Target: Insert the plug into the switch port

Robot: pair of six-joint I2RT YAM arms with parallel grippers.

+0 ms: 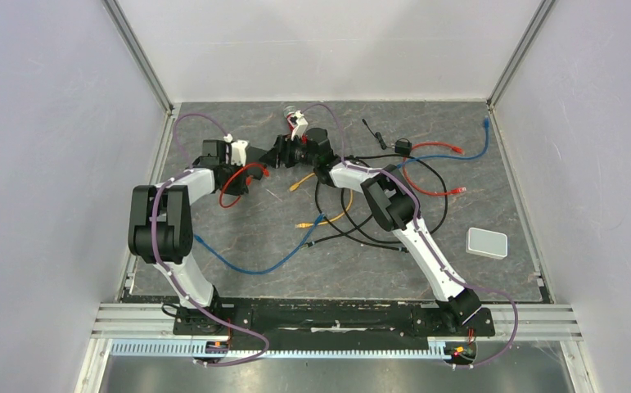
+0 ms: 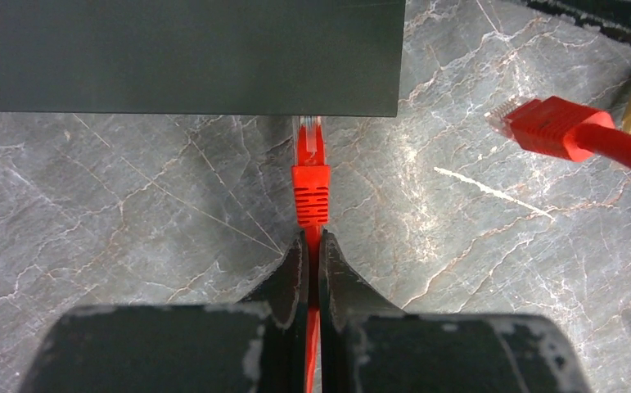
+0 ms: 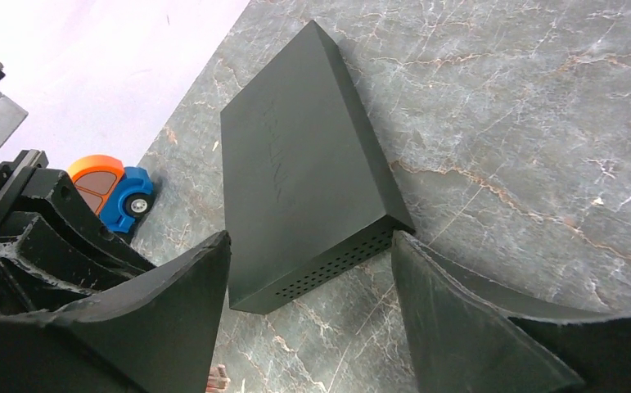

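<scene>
My left gripper is shut on the red cable, whose plug (image 2: 311, 190) points at the edge of the black switch box (image 2: 181, 53), its clear tip at that edge; whether it is inside a port cannot be told. The cable's other red plug (image 2: 551, 127) hangs to the right. In the right wrist view the switch (image 3: 304, 164) lies on the marble surface between the fingers of my part-open right gripper, with a perforated side toward it; I see nothing held there.
A blue-and-orange toy (image 3: 119, 201) sits beyond the switch. Yellow (image 1: 328, 223), blue (image 1: 254, 271) and black cables (image 1: 443, 213) lie about the middle and right. A white box (image 1: 486, 242) is at the right. The front centre is fairly clear.
</scene>
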